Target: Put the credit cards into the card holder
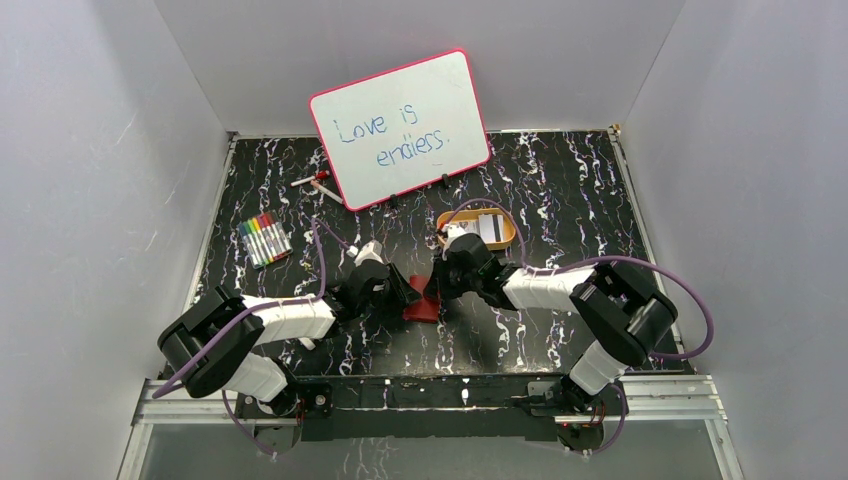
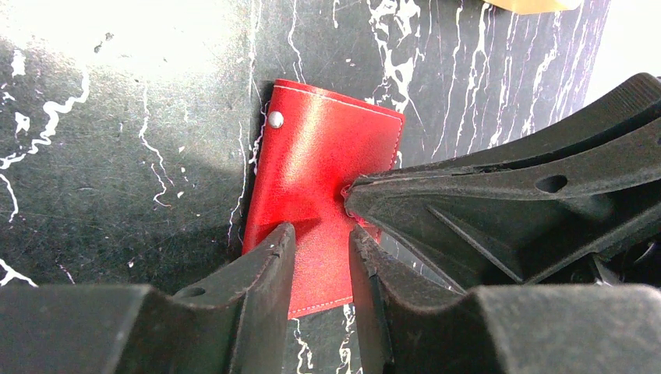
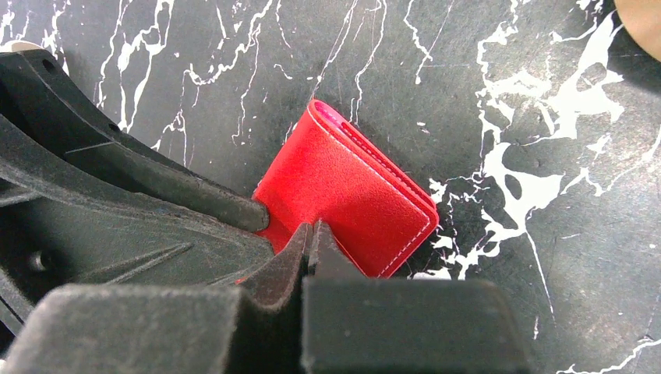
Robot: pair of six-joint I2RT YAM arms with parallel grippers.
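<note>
The red card holder lies on the dark marbled table between my two grippers, with a metal snap near one corner. My left gripper is part open at the holder's near side, its fingers apart with red leather showing in the gap. Closed together, the tips of my right gripper touch the holder, and a bit of red shows at them in the left wrist view; whether they pinch its thin layer is unclear. White cards rest in an orange tray behind the right arm.
A whiteboard with blue writing stands at the back. Coloured markers lie in a row on the left, and more pens by the board's corner. Table space on the right is free.
</note>
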